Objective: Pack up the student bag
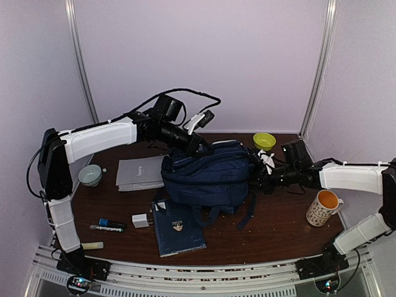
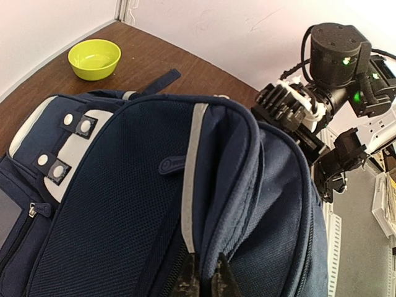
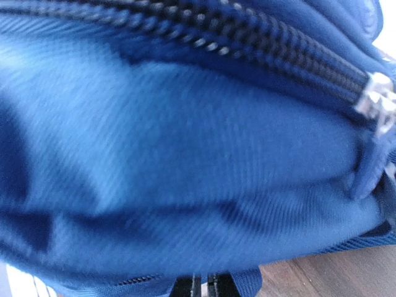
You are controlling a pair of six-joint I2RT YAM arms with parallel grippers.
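Note:
The navy backpack (image 1: pixel 207 176) lies in the middle of the table, a zipper running across it. At its top left, my left gripper (image 1: pixel 201 147) is shut; in the left wrist view a piped fold of the backpack (image 2: pixel 213 244) runs down between the fingertips of the left gripper. My right gripper (image 1: pixel 263 182) is at the bag's right side. In the right wrist view the bag's fabric (image 3: pixel 173 148) and a metal zipper slider (image 3: pixel 377 99) fill most of the picture, with the right gripper shut at the bottom edge; nothing clear shows in it.
A dark blue book (image 1: pixel 179 232) lies in front of the bag, beside a white box (image 1: pixel 140 220) and markers (image 1: pixel 111 224). Grey folders (image 1: pixel 139 173) are left of it. Bowls (image 1: pixel 264 141) and a patterned mug (image 1: pixel 323 208) stand around. The front right is clear.

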